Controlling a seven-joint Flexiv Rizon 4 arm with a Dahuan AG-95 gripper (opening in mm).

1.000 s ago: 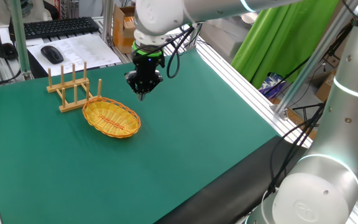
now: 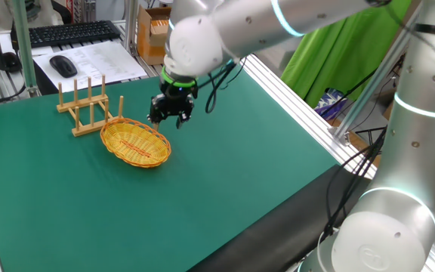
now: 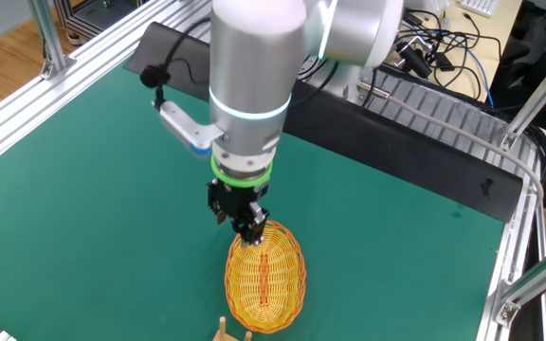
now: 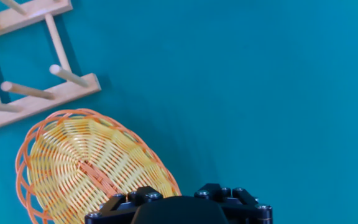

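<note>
An oval yellow wicker basket (image 2: 136, 143) with an orange rim and an orange centre stripe rests empty on the green table. My gripper (image 2: 168, 125) hangs at its edge, with the fingers spread apart and nothing seen between them. From the other side, one finger (image 3: 252, 233) overlaps the end of the basket (image 3: 264, 279) while the other is outside it; how high they are above the rim I cannot tell. In the wrist view, the near part of the basket (image 4: 82, 165) is hidden behind the gripper.
A wooden peg rack (image 2: 89, 110) stands close to the basket on its far left. Behind it, off the green surface, are a mouse (image 2: 63, 66), papers and a keyboard (image 2: 69, 34). The table's middle and right are bare.
The fingers have gone from closed together to spread apart. The gripper has tilted and shifted slightly left and down, closer to the basket's edge. Basket and rack have stayed put.
</note>
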